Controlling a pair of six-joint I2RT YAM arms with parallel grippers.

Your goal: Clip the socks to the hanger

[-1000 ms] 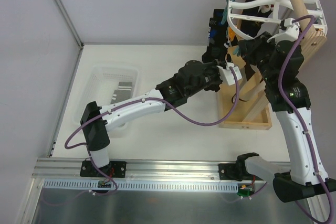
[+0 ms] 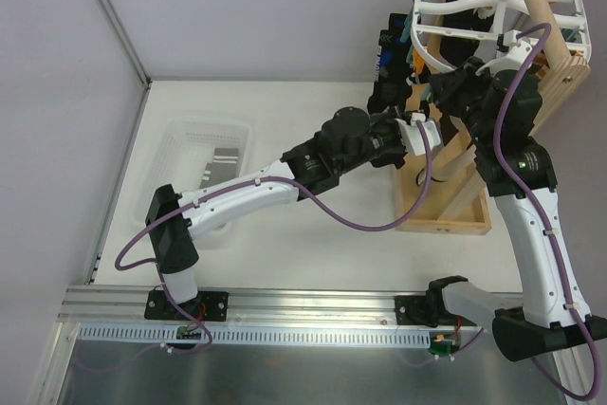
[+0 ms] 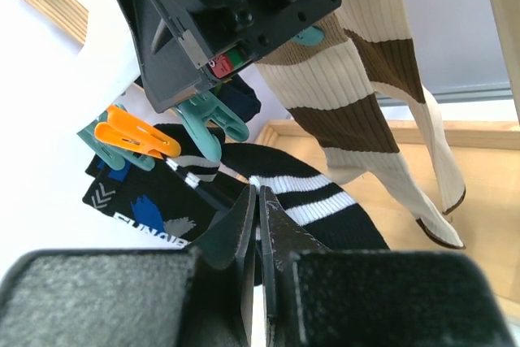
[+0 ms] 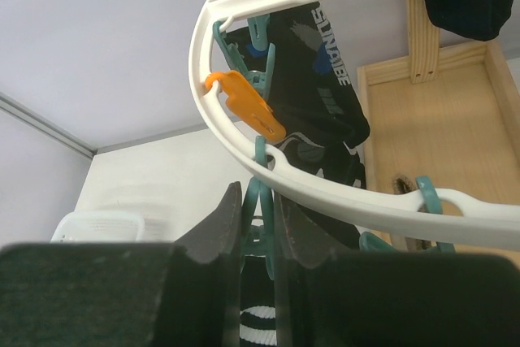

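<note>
In the right wrist view my right gripper is shut on the handles of a teal clip (image 4: pixel 260 152) hanging from the rim of the white round hanger (image 4: pixel 325 188). The fingers of this teal clip (image 3: pixel 207 123) point down in the left wrist view, above a black sock with white stripes (image 3: pixel 305 197). My left gripper is shut at this sock, its thin cloth seeming pinched at the fingertips. Part of the striped sock (image 4: pixel 258 314) shows below the clip in the right wrist view; whether the clip touches it I cannot tell.
Beside the teal clip, an orange clip (image 4: pixel 244 105) and a black printed sock (image 4: pixel 305 71) hang from the hanger. Beige-brown striped socks (image 3: pixel 333 95) hang nearby. A wooden stand (image 2: pixel 446 225) is below. A white basket (image 2: pixel 190 163) lies left; the table's middle is clear.
In the top view my right gripper has shifted slightly left. The left arm is almost where it was, and the hanger looks unmoved.
</note>
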